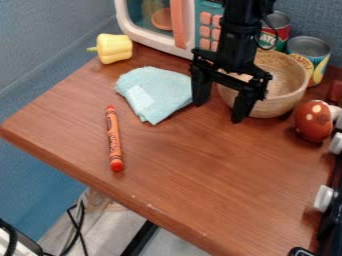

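My black gripper (219, 98) hangs in front of a light wooden bowl (278, 92), its two fingers spread apart at the bowl's left front, one by the folded light blue cloth, the other over the bowl's front. The cloth (154, 92) lies flat left of the bowl. An orange crayon (115, 138) lies near the table's left front. I see nothing held between the fingers.
A toy microwave (160, 20), two cans (307, 50), a yellow toy (110, 47) at back left and a red spotted ball (313, 122) at right surround the clear middle of the wooden table (201, 180).
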